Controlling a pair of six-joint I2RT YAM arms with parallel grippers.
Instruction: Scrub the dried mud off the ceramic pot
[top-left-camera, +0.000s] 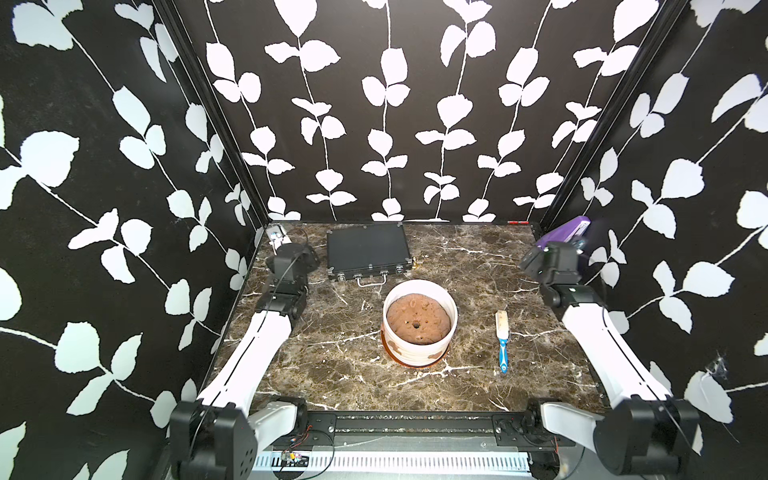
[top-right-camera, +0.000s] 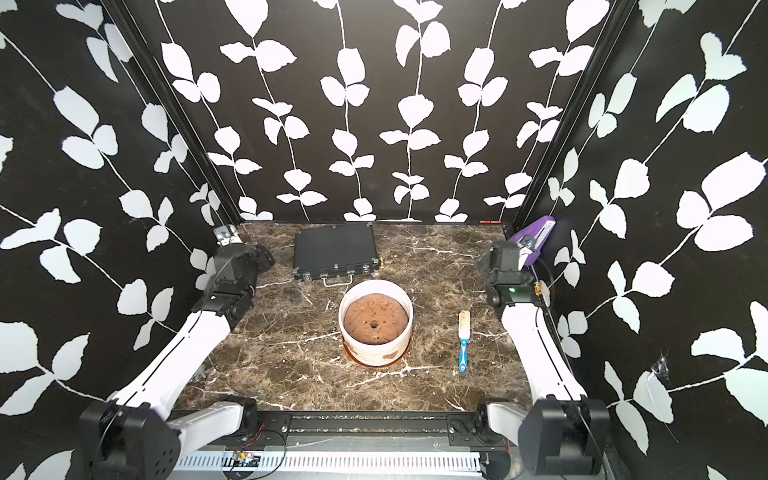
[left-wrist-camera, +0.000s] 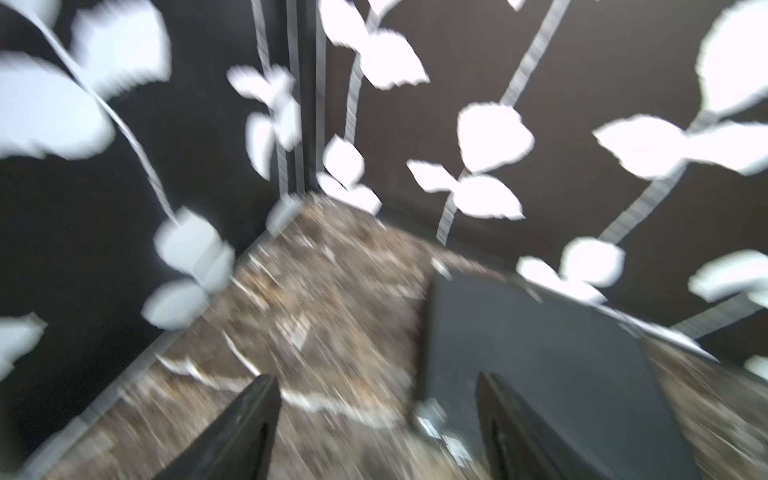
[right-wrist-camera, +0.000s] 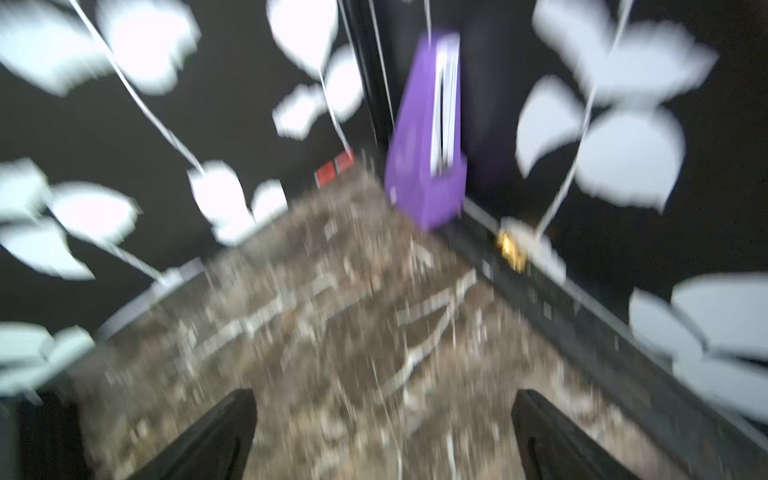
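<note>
The ceramic pot (top-left-camera: 402, 349) stands upright on a reddish saucer (top-left-camera: 397, 359) in the middle of the table, filled with brown soil. Brown smears mark its front lower wall. To its right lies a brush (top-left-camera: 503, 352) with a blue handle toward the front and pale bristles toward the back. My left gripper is raised at the left, its fingers apart with nothing between them. At the right, my right gripper is spread open and empty, away from brush and pot. Neither wrist view includes the pot or brush.
A black case (top-left-camera: 368, 246) with a metal handle lies behind the pot. At the right wall a purple holder (right-wrist-camera: 424, 152) stands by the back corner, close to my right arm. Bare marble surrounds the pot and brush.
</note>
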